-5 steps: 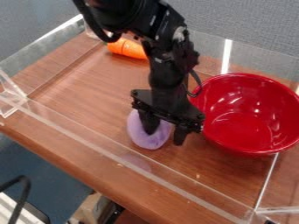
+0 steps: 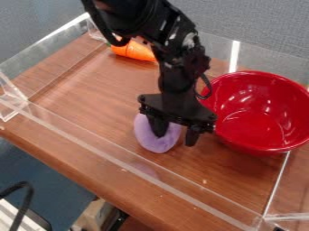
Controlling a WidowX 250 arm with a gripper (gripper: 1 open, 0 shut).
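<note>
The black gripper (image 2: 174, 131) points down at the middle of the wooden table, over a purple oval object (image 2: 150, 142) that lies just left of a large red bowl (image 2: 259, 104). One finger is over the purple object and the other is at its right side, near the bowl. Whether the fingers are closed on it cannot be told.
An orange cylindrical object (image 2: 130, 50) lies at the back, partly behind the arm. Clear acrylic walls (image 2: 182, 189) border the wooden table (image 2: 79, 99). The left part of the table is free.
The gripper has shifted very slightly over the last second, staying at the purple object beside the bowl. The orange object looks unmoved, but the bowl has shifted slightly.
</note>
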